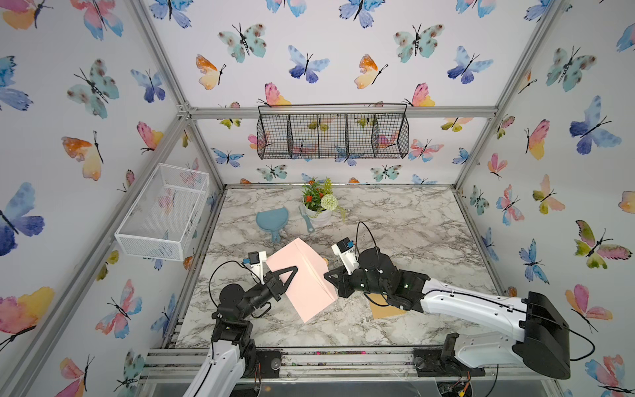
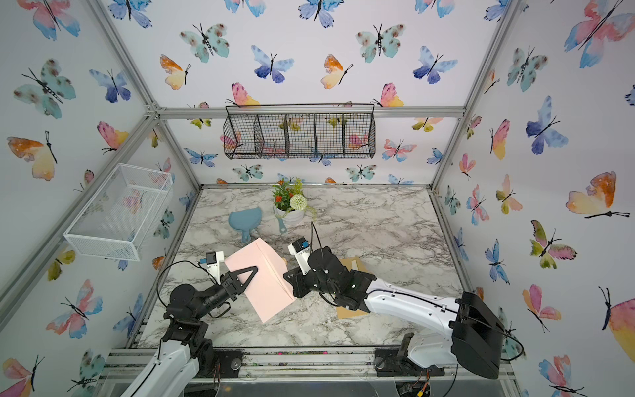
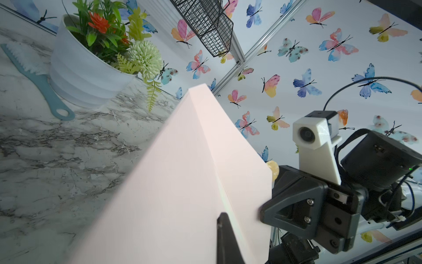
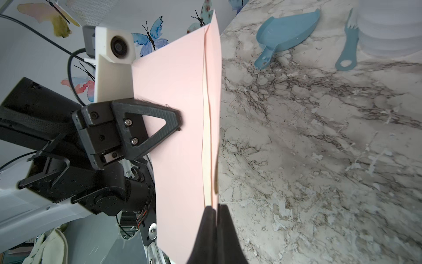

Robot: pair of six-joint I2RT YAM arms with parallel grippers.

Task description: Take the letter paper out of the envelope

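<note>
A pink envelope [image 1: 304, 284] stands tilted above the table between both arms. Along its crease a narrow cream strip [image 4: 205, 132] shows, perhaps the letter paper; most of whatever is inside is hidden. My left gripper [image 1: 295, 269] is shut over the envelope's broad left panel: one finger [image 4: 169, 132] lies across the front, the other is out of sight behind the sheet. My right gripper is shut on the envelope's right edge, its two fingers close together at the bottom of the right wrist view.
Brown paper [image 1: 385, 307] lies flat under the right arm. A blue dustpan [image 1: 272, 221], a small blue brush [image 3: 44, 85] and a potted plant [image 1: 318, 201] sit behind the envelope. The table's right side and back right are clear.
</note>
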